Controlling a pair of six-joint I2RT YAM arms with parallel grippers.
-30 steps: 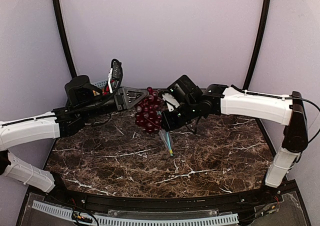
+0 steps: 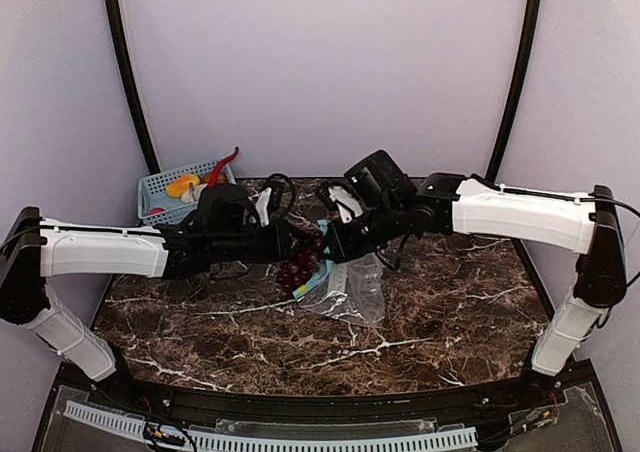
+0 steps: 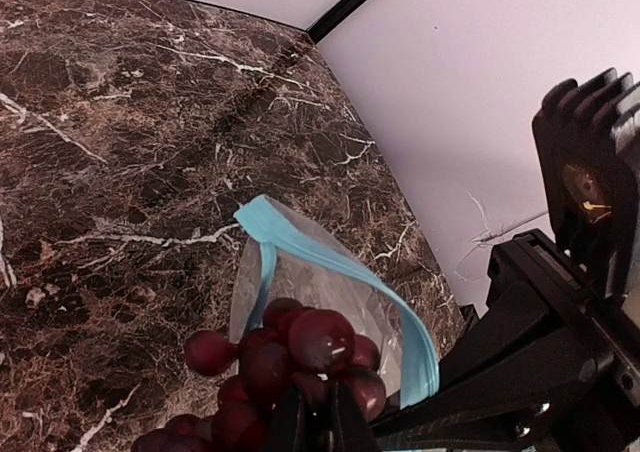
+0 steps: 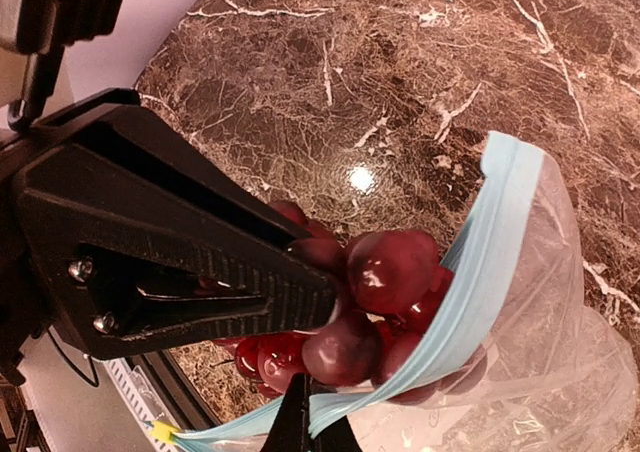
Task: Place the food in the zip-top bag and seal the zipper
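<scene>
A bunch of dark red grapes [image 2: 297, 272] hangs from my left gripper, which is shut on it. The clear zip top bag [image 2: 352, 290] has a light blue zipper edge [image 4: 497, 242], and its mouth gapes open. Some grapes [image 4: 392, 272] sit at the mouth, a few showing through the clear plastic; others [image 3: 180, 435] hang outside it. My right gripper is shut on the near side of the blue rim, a thin fold between its fingertips. How deep the grapes reach is partly hidden by the left gripper's fingers [image 4: 270, 292].
At the back left stands a light blue basket [image 2: 155, 194] holding a yellow item [image 2: 182, 185] and a red one [image 2: 222, 165]. Both grippers are close together above the middle of the table. The marble tabletop [image 2: 240, 347] in front is bare.
The left gripper has come right and lower with the grapes, up against the bag's mouth. The bag now spreads out toward the lower right. My right arm has barely moved.
</scene>
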